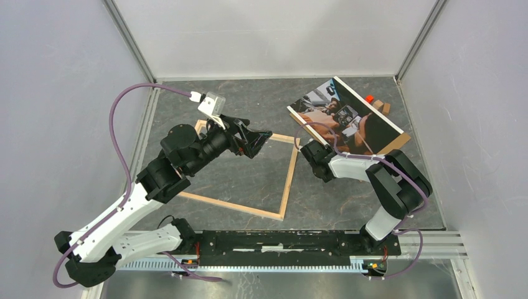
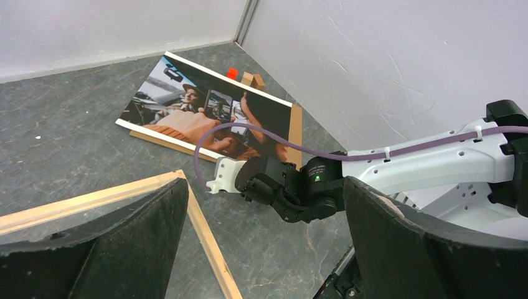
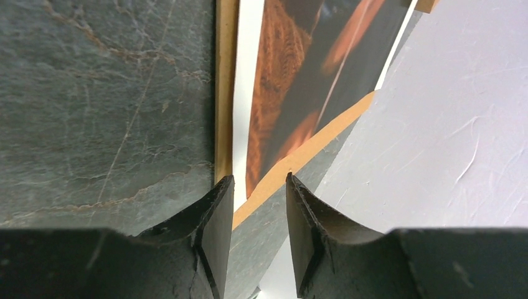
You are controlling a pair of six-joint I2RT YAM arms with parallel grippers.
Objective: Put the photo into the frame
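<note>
The photo (image 1: 352, 115), white-edged and showing hands with a phone, lies aslant at the back right on a brown backing board (image 1: 396, 143) that sticks out past its near end. The wooden frame (image 1: 288, 180) is flat on the table under my left arm. My left gripper hangs over the frame with its fingers wide apart and nothing between them. In the right wrist view my right gripper is part open; the near corner of the photo and board shows between and beyond its fingers. Whether the fingers touch it I cannot tell.
Small wooden blocks (image 1: 381, 108) and an orange piece (image 1: 369, 99) sit behind the photo by the right wall (image 1: 473, 118). Bare grey table (image 1: 187, 103) lies at the back left. A purple cable (image 2: 292, 144) runs along my right arm.
</note>
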